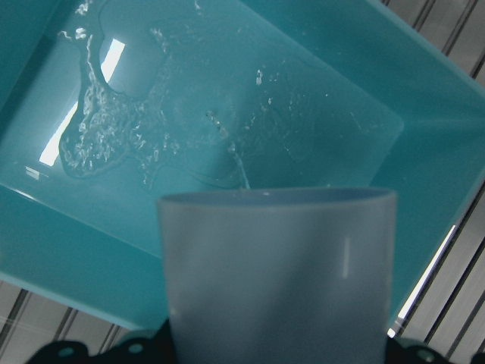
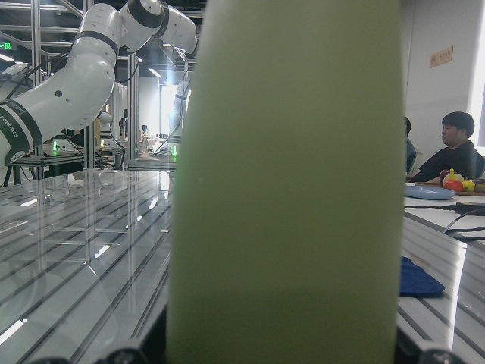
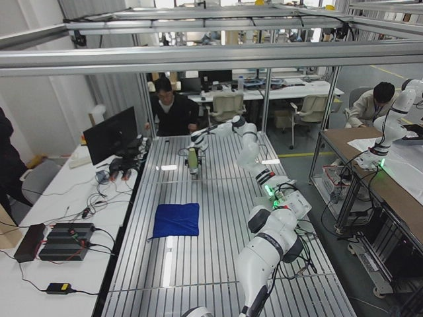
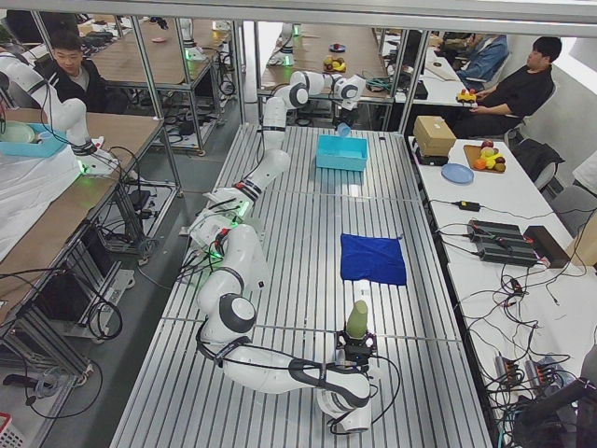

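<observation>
A light blue cup [image 1: 276,277], its fingers mostly hidden behind it, is held by my left gripper [image 4: 341,121] over a teal bin [image 4: 341,159]. Clear liquid lies spread on the bin's floor in the left wrist view. A tall pale green cylindrical object [image 2: 284,182] fills the middle of the right wrist view, upright in my right gripper [image 4: 356,343], which is shut on it near the front of the table in the camera right view. A folded blue cloth [image 3: 176,219] lies flat on the slatted table [image 3: 218,264] between the two arms.
A side table to the right in the camera right view holds a cardboard box [image 4: 435,133], a blue plate [image 4: 456,174], fruit on a board, cables and black devices. People sit beyond the frame. The middle of the slatted table is mostly clear.
</observation>
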